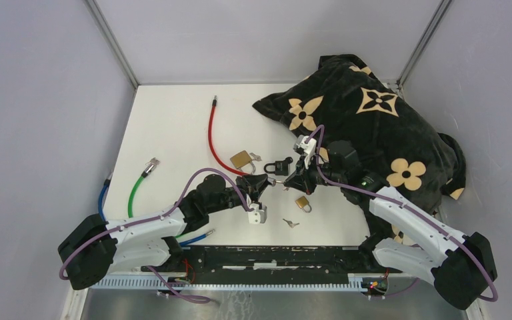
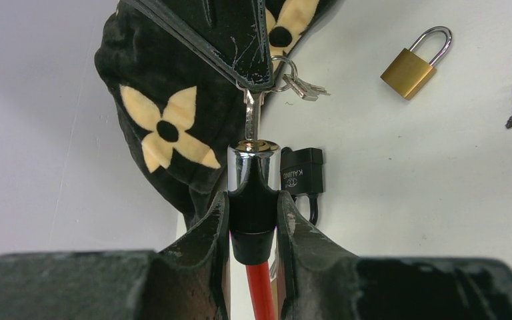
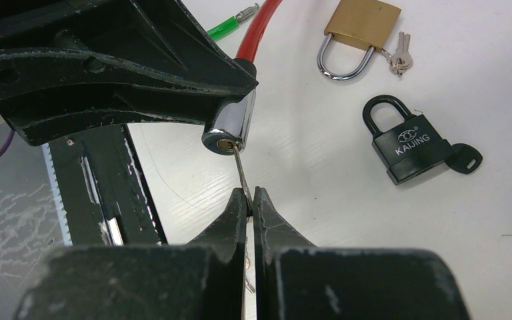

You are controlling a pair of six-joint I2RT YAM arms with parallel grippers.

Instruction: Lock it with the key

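Observation:
A red cable lock's chrome and black lock head (image 2: 254, 167) is clamped in my left gripper, its red cable (image 2: 260, 290) trailing behind. The keyhole face of the head points at my right gripper. That one is shut on a thin silver key (image 3: 241, 172). In the right wrist view the key's tip is just outside the lock's face, beside the keyhole and not in it. A ring with spare keys (image 2: 304, 87) dangles from the held key beside the right fingertips (image 2: 252, 77).
Below the arms lie a black padlock (image 3: 410, 147) with a key in it, a large brass padlock (image 3: 362, 24), a small brass padlock (image 1: 303, 203) and loose keys (image 1: 291, 223). A dark flowered cloth (image 1: 373, 127) covers the right side. The back left table is mostly clear.

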